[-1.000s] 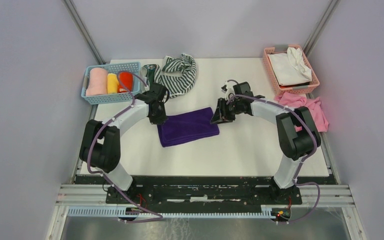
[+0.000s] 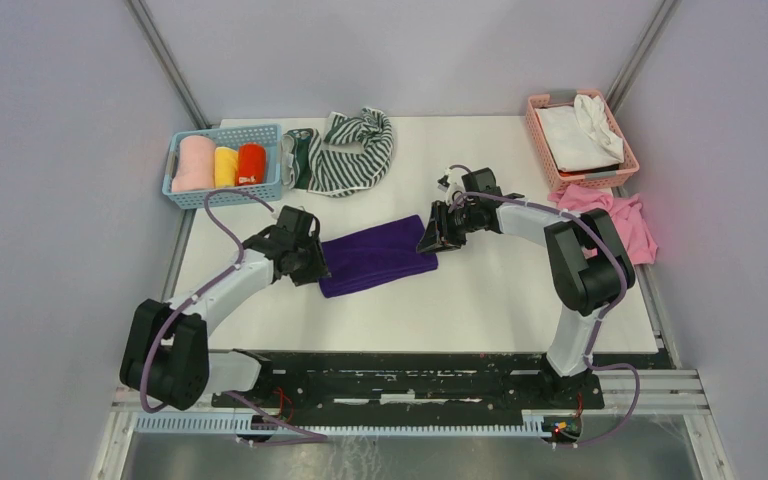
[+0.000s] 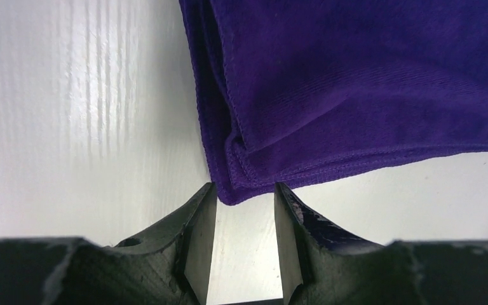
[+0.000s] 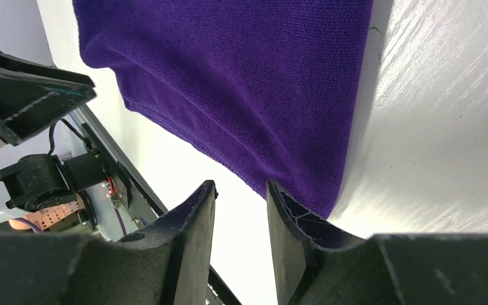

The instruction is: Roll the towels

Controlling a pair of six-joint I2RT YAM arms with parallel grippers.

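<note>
A purple towel (image 2: 375, 260) lies folded on the white table, its layered hem and creases clear in the left wrist view (image 3: 356, 89). My left gripper (image 2: 312, 275) stands open at the towel's lower left corner, its fingertips (image 3: 203, 203) just beside that corner with nothing between them. At the towel's right end, my right gripper (image 2: 432, 240) hangs over the edge, part open, its fingertips (image 4: 278, 197) at the lower fold and apparently empty.
A blue basket (image 2: 225, 199) with rolled towels stands back left, beside a striped towel (image 2: 350, 165). A pink basket (image 2: 630, 150) with white cloth is back right, with pink cloth (image 2: 630, 225) below it. The front table is clear.
My left gripper has moved from the towel's upper left down toward the front left corner. The right gripper has shifted only slightly.
</note>
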